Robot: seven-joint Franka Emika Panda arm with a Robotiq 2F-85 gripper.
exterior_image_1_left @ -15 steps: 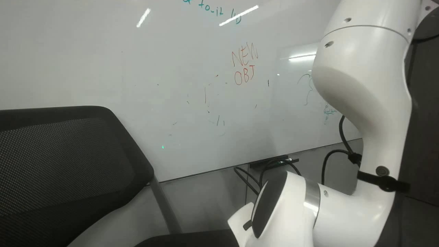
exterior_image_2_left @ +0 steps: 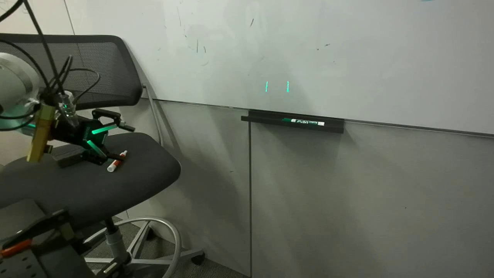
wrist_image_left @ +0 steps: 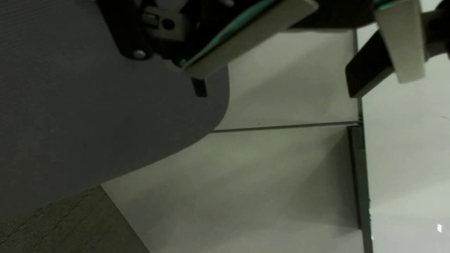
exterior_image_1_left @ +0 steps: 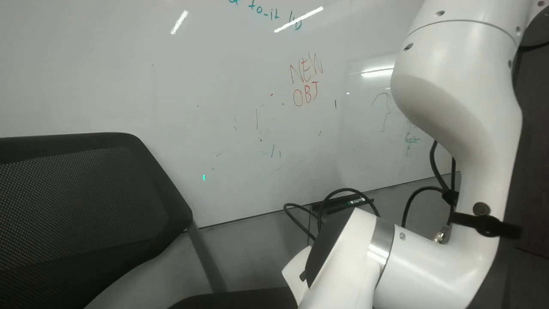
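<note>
My gripper [exterior_image_2_left: 126,143] hangs over the chair seat in exterior view 2, its two fingers well apart and nothing visible between them. The wrist view also shows the gripper open, with a bare gap between its pads. A white marker with an orange-red band [exterior_image_2_left: 117,160] appears against the seat [exterior_image_2_left: 153,173], partly overlapped by the lower finger. Whether finger and marker touch cannot be told. No marker shows in the wrist view. A green and white marker [exterior_image_2_left: 305,122] rests in the black tray [exterior_image_2_left: 335,126] on the whiteboard's lower edge.
Behind the seat rises the mesh chair back [exterior_image_1_left: 77,206]. The whiteboard [exterior_image_1_left: 118,77] carries red and green writing, including "NEW OBJ". Loose cables [exterior_image_2_left: 88,74] loop around the arm's wrist. In front of the wall panel [exterior_image_2_left: 370,199], right of the chair, there is free room.
In exterior view 1, the arm's lower end has shifted slightly left and up, while its upright section has moved a little right. More of the tray's marker shows behind the cables.
</note>
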